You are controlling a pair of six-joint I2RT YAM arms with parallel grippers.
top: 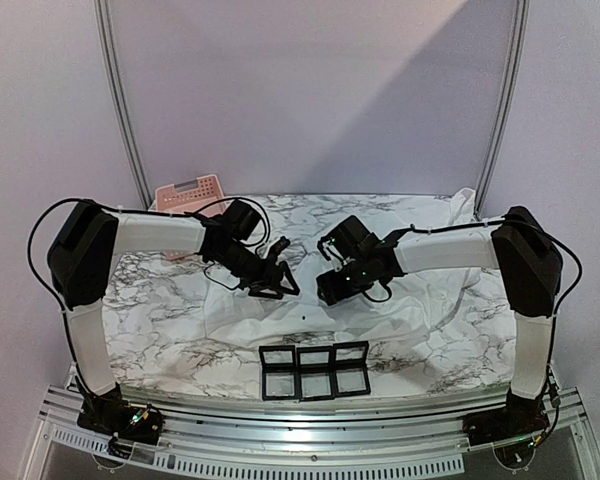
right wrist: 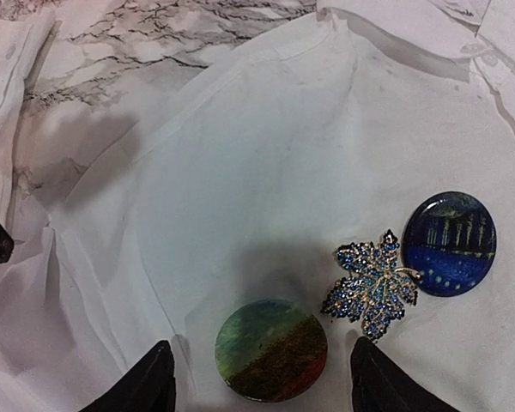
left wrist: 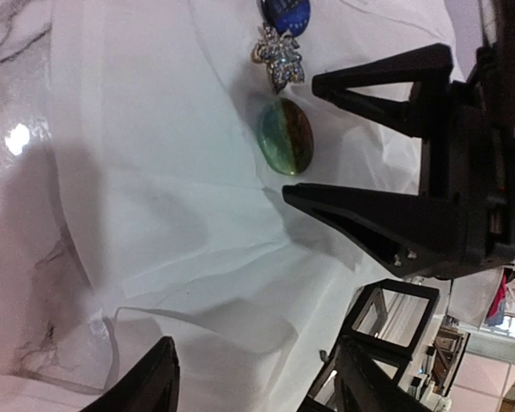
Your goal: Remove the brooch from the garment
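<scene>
On the white garment (top: 245,320) three brooches lie in a row: a round green-and-brown one (right wrist: 272,352), a jewelled leaf (right wrist: 373,287) and a round dark-blue one (right wrist: 449,245). My right gripper stands with parted fingers on either side of the green-and-brown brooch, low over the cloth; nothing looks gripped. In the left wrist view that brooch (left wrist: 285,137) shows near the right fingertips. My left gripper is open, with only garment showing between its fingers, left of the brooches. From the top, the right gripper (top: 327,290) hides all three.
A black case with open compartments (top: 315,372) sits in front of the garment. At the back left stands a pink basket (top: 190,195). A small dark object (top: 303,317) lies on the cloth near its front. Bare marble (top: 160,335) shows at left.
</scene>
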